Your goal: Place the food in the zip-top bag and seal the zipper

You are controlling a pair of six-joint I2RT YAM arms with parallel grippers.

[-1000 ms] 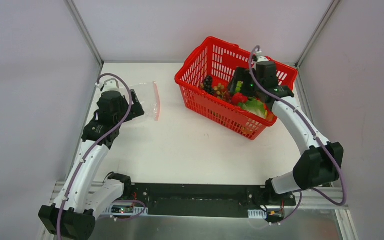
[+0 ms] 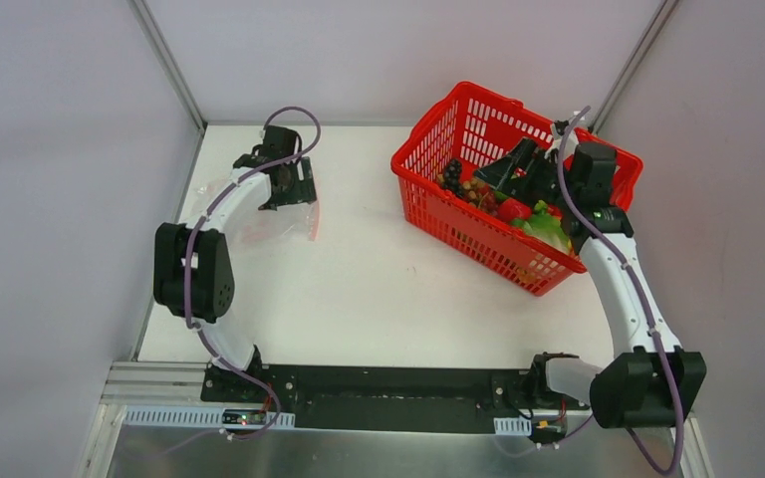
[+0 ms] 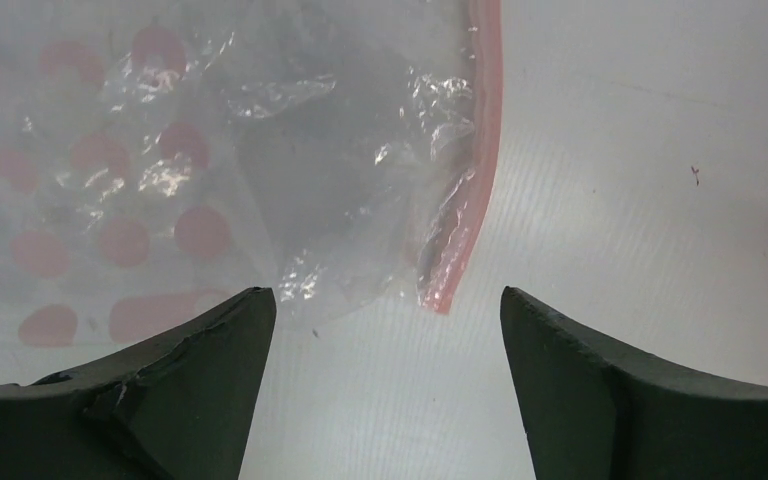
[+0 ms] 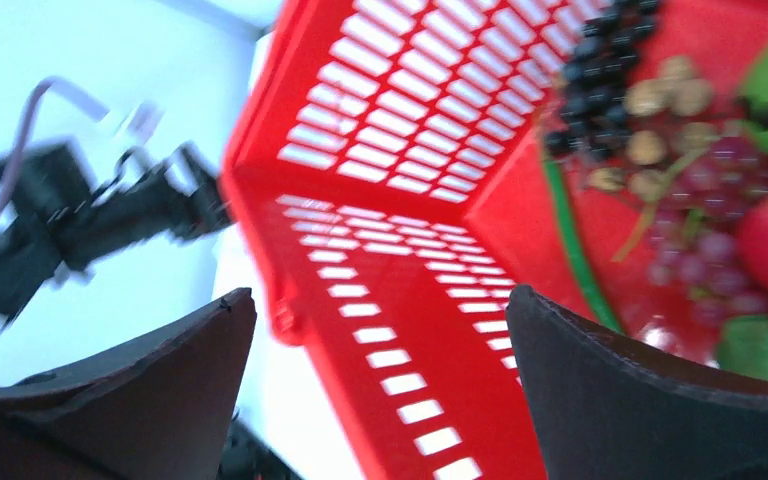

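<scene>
A clear zip top bag with red printed dots and a pink zipper strip lies flat on the table at left. Over it is my left gripper, fingers apart with nothing between them, near the zipper's corner. The red basket at right holds food: dark grapes, red grapes, mushrooms, a green stalk, a red item and greens. My right gripper is open over the basket, empty.
The middle and front of the white table are clear. Walls border the back and sides. The basket sits close to the back right corner.
My left gripper has moved toward the back and right over the bag. The basket has shifted right, and my right gripper has moved about over it.
</scene>
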